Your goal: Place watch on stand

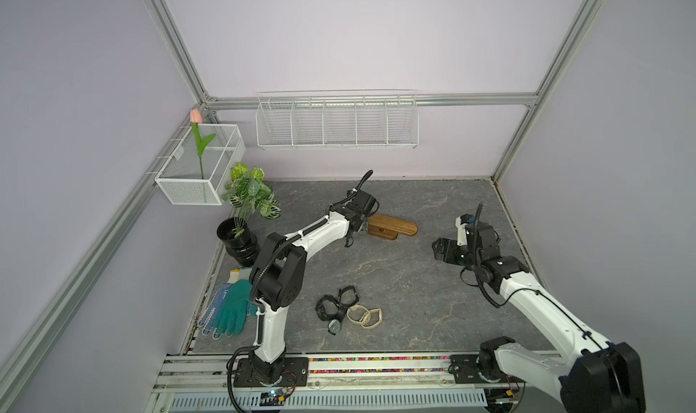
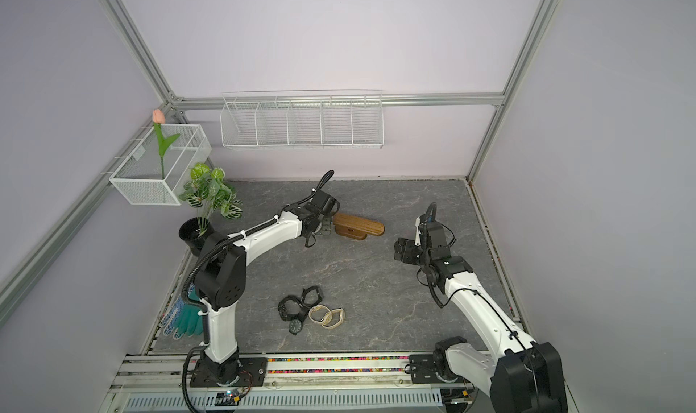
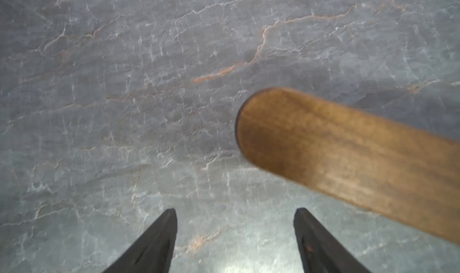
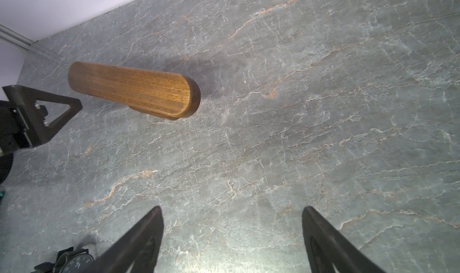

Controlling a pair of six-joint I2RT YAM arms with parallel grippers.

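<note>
The wooden stand (image 1: 391, 225) lies at the back middle of the table, long bar horizontal. My left gripper hangs open just beside its rounded end, seen close in the left wrist view, with nothing between its fingers. My right gripper is open and empty, to the right of the stand over bare table. Several watches lie in a group at the front middle: dark ones (image 1: 327, 308) and beige ones (image 1: 364, 316); a dark one (image 4: 76, 261) shows at the lower edge of the right wrist view.
A black pot (image 1: 237, 244) with a plant stands at the left, gloves (image 1: 233, 308) in front of it. A wire basket (image 1: 200, 188) hangs on the left wall, a rack (image 1: 337, 123) on the back wall. The table's centre and back right are clear.
</note>
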